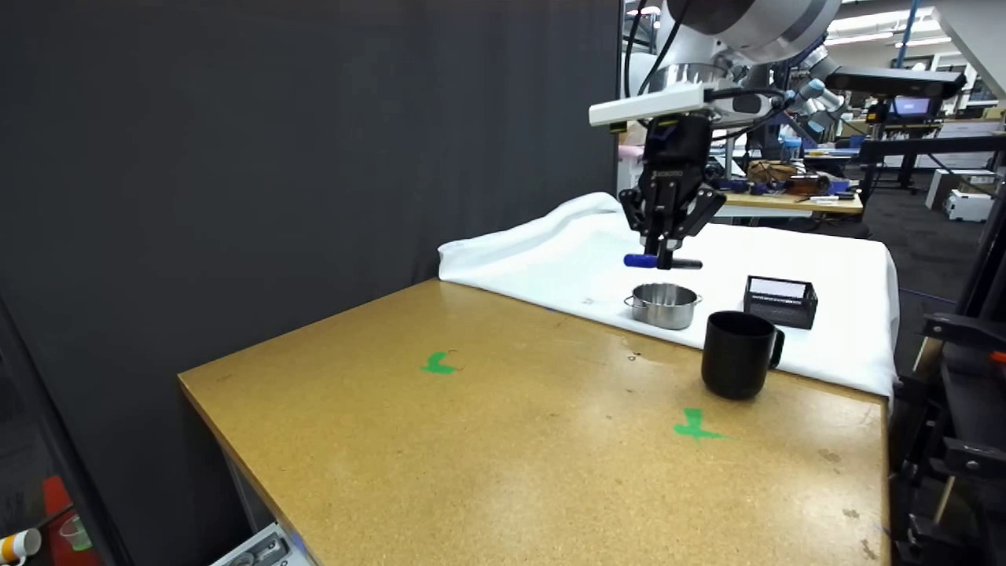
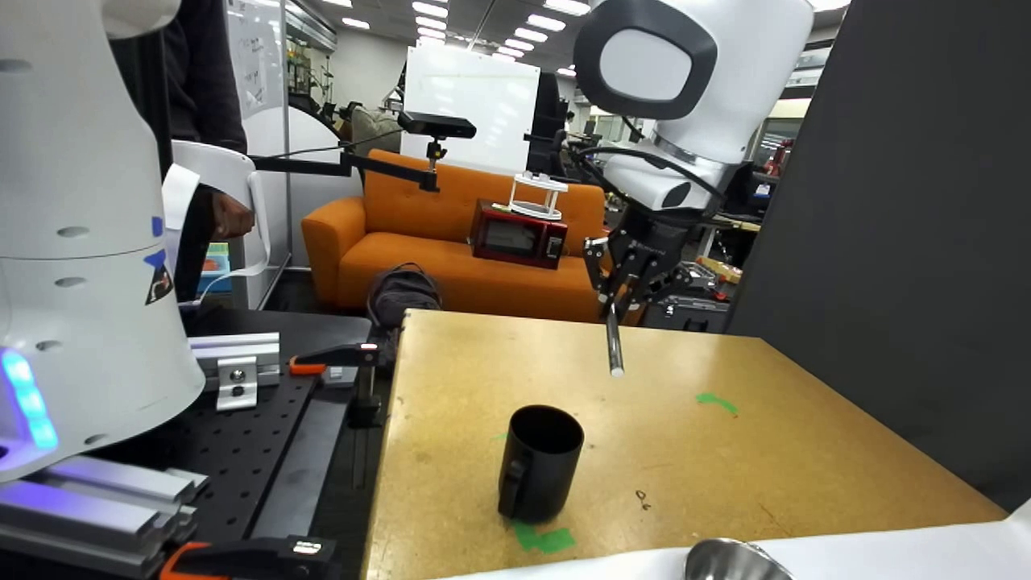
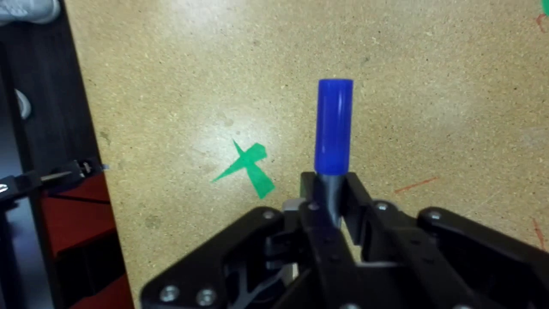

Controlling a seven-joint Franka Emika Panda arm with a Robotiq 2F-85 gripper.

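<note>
A marker with a blue cap and a grey barrel is pinched between the fingers of my gripper. The marker lies across the fingers, its cap to one side and barrel to the other. In exterior view 1 my gripper is raised over the scene, with the blue end pointing left. Exterior view 2 has the gripper high above the table, clear of its surface. A black mug stands upright on the wooden table, apart from the gripper.
On the white cloth are a silver metal pot and a small black box. Green tape marks lie flat on the wood. A dark curtain borders one side. Much of the tabletop is bare.
</note>
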